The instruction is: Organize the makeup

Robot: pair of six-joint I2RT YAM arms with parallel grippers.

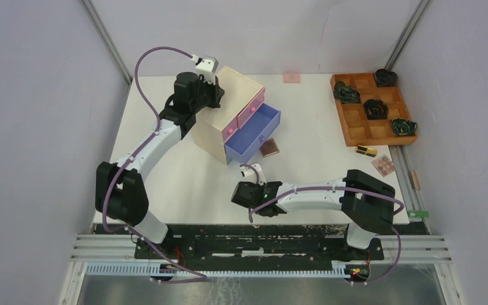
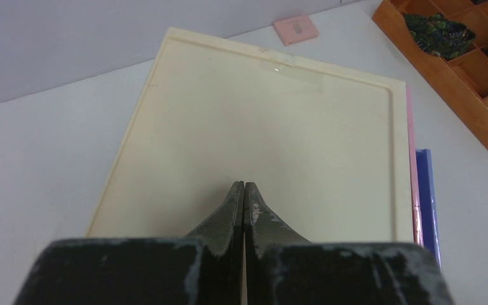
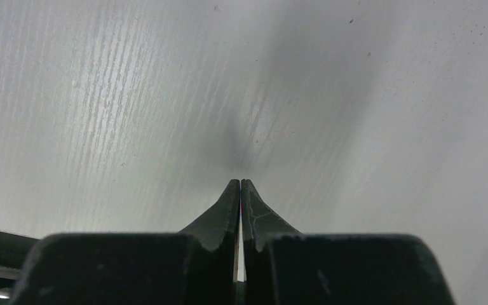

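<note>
A cream cabinet (image 1: 235, 89) has pink drawers and an open, empty blue drawer (image 1: 252, 131). My left gripper is shut over the cabinet's top, with nothing visible between its fingers. My right gripper is shut low over bare table in front of the drawer; nothing clear shows between its fingertips. Makeup items lie scattered: a brown palette (image 1: 269, 147) beside the drawer, a pink compact (image 1: 291, 77) at the back, a gold-black item (image 1: 365, 151), a palette (image 1: 383, 166), a tan item (image 1: 414, 179) and a green tube (image 1: 417, 213) at the right.
A wooden compartment organizer (image 1: 369, 127) with dark bundles stands at the back right. The table's centre right and left front are clear. The right arm stretches across the front of the table.
</note>
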